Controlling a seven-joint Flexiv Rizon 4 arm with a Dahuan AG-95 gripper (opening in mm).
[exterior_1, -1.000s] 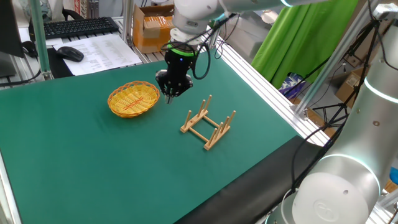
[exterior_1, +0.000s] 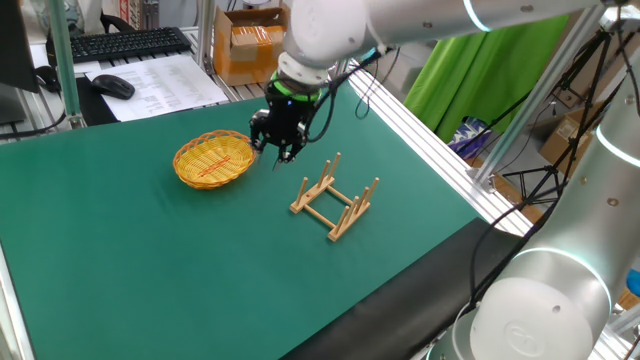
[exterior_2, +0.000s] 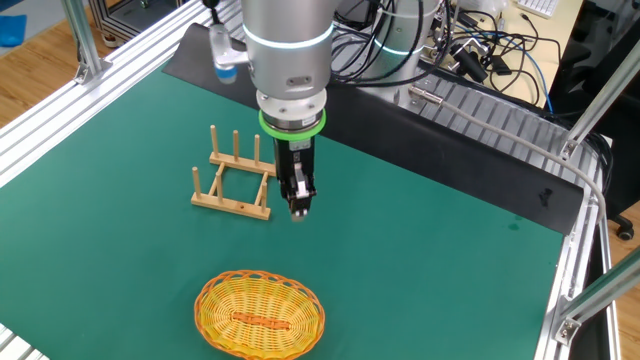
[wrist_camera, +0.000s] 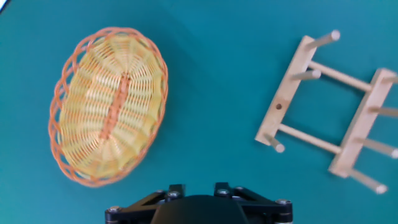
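Observation:
My gripper (exterior_1: 275, 156) hangs above the green table, between the basket and the wooden rack in exterior view 1. In the wrist view its two fingertips (wrist_camera: 176, 190) stand apart at the bottom edge, with only table showing between them. The oval yellow wicker basket (wrist_camera: 112, 106) with an orange rim lies on the left there and looks empty. To the right sits a light wooden rack (wrist_camera: 287, 93) with upright pegs, nothing resting on it; its right edge is cut off. Exterior view 2 has the basket (exterior_2: 262, 306) in front and the rack (exterior_2: 230, 206) behind, left of the gripper.
Bare green table (exterior_1: 150, 270) surrounds both objects. A black strip (exterior_1: 400, 300) runs along the robot's side of it. A keyboard (exterior_1: 120, 43), a mouse (exterior_1: 113, 87), papers (exterior_1: 165, 90) and a cardboard box (exterior_1: 250, 50) are beyond the far edge.
The arm has swung slightly to the right in exterior view 1, and the gripper has turned a little. Basket and rack have not moved.

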